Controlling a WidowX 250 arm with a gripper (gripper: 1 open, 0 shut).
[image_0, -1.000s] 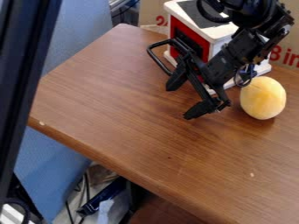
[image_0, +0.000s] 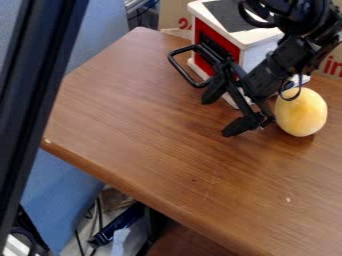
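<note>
My black gripper (image_0: 227, 108) points down-left over the wooden table (image_0: 147, 150), in front of a small white and red appliance (image_0: 214, 30) with a black handle. Its two fingers are spread apart, with no object visible between them. A round pale orange-yellow object (image_0: 302, 115) sits on the table just right of the gripper.
A cardboard box (image_0: 175, 16) stands behind the appliance. The left and front of the tabletop are clear. A dark vertical frame runs along the left of the view, with cables and items below the table edge.
My gripper and arm have shifted slightly to the right, closer to the round object.
</note>
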